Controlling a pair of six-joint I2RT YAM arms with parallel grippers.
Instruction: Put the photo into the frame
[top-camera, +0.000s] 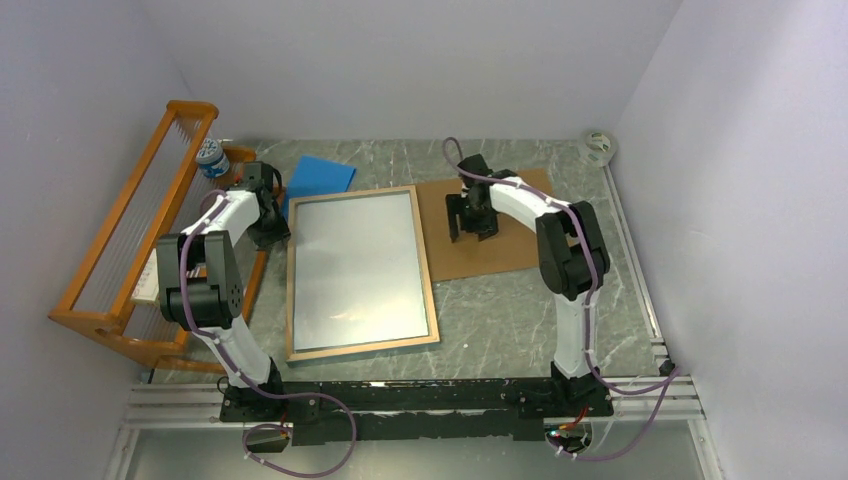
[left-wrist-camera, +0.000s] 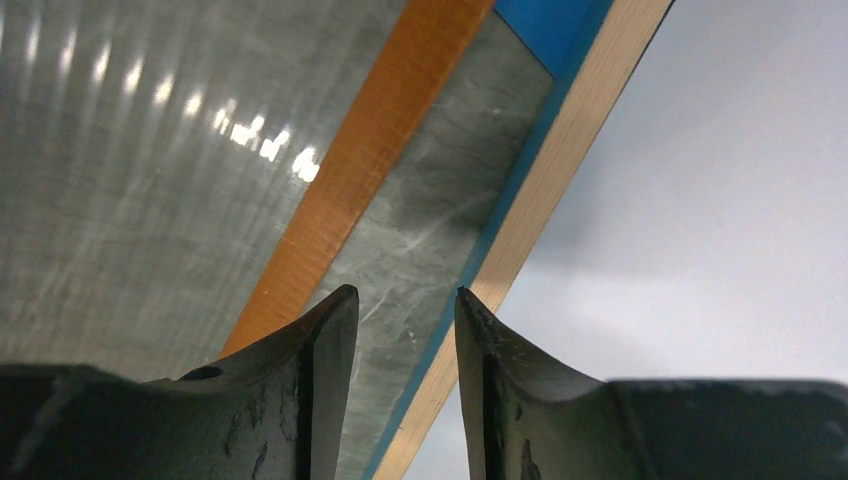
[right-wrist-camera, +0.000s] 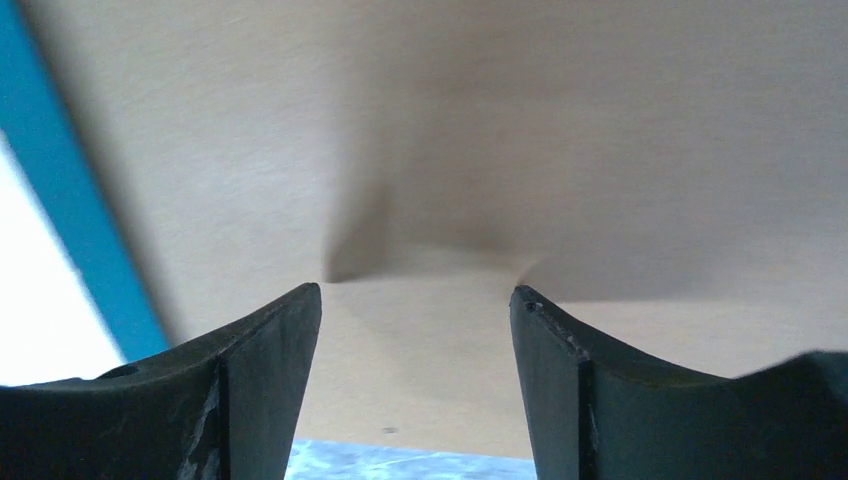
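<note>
The frame (top-camera: 431, 310), a pale wooden rim round a white-grey panel (top-camera: 355, 270), lies in the middle of the table. A brown board (top-camera: 470, 260) lies right of it. My left gripper is open, empty, just outside the frame's left side, whose rim (left-wrist-camera: 550, 170) passes by its fingertips. My right gripper stands open low over the brown board, with nothing visible between its fingers; the frame's edge (right-wrist-camera: 90, 250) shows at its left. I cannot tell a photo apart from the panel.
A wooden rack (top-camera: 95, 260) with a jar (top-camera: 210, 150) stands at the left. A blue sheet (top-camera: 325, 170) lies behind the frame. A tape roll (top-camera: 598, 145) is at the back right. Bare table shows in front of the board.
</note>
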